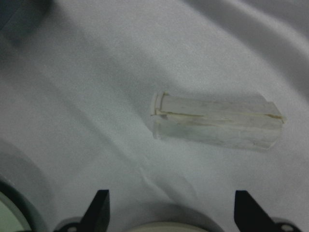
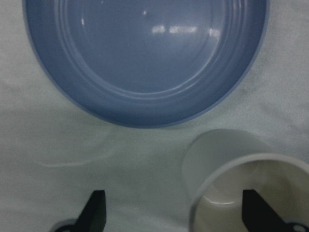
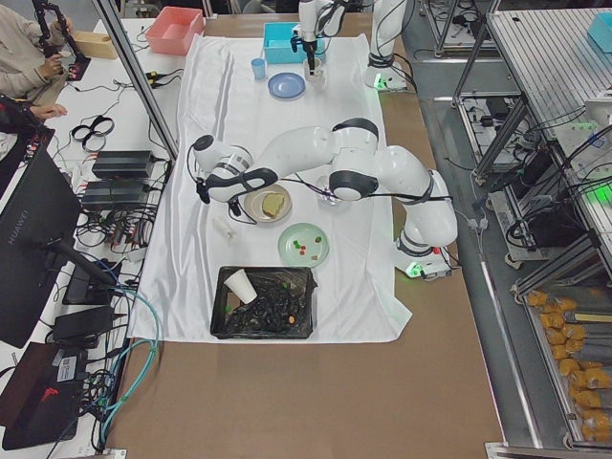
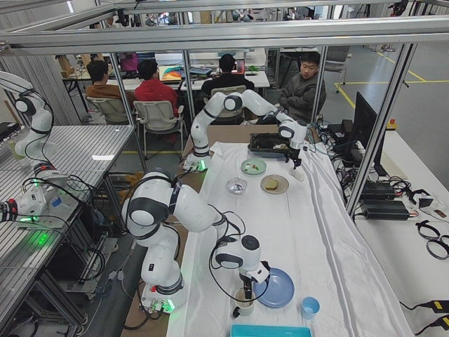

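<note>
My left gripper is open above the white cloth, with a crumpled translucent plastic piece (image 1: 217, 121) lying ahead of it and a beige plate (image 3: 267, 209) with a yellow item beside it. My right gripper is open at a white cup (image 2: 217, 150), one finger over the cup's opening, the other outside. A blue plate (image 2: 145, 63) lies just beyond the cup.
A black lined bin (image 3: 263, 325) holding a white cup stands at the near end. A green plate (image 3: 292, 247), a blue cup (image 4: 310, 307) and a cyan tray (image 4: 270, 331) are also on the cloth.
</note>
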